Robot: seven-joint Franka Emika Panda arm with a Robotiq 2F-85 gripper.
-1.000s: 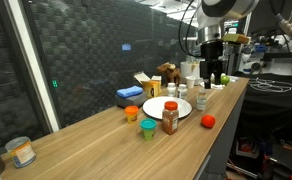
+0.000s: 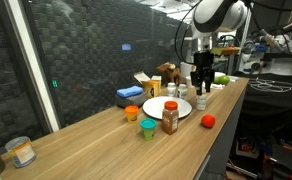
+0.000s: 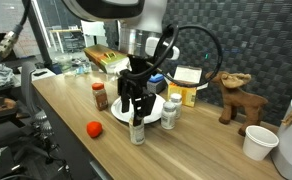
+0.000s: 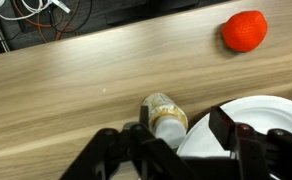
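Observation:
A small white bottle (image 3: pixel 136 133) stands upright near the front edge of the table. My gripper is directly over it with its fingers pointing down. In the wrist view the bottle's pale rounded top (image 4: pixel 168 127) lies between the dark fingers, close to the left one, with a gap showing on the right. The fingers stand partly open, and the bottle still rests on the table. From the side, the gripper (image 2: pixel 201 86) is at the height of the bottle's top.
A white plate (image 2: pixel 156 110) lies close beside the bottle. Nearby are a red strawberry (image 2: pixel 208 121), a red-capped jar (image 2: pixel 170 121) and other white bottles (image 3: pixel 169 115). A green cup (image 2: pixel 148 129) and an orange cup (image 2: pixel 131 113) stand farther left; cans stand on the near-left tabletop.
My gripper has moved left in exterior view 1 and come down to the white bottle. The bottle and the other things on the table stay where they were.

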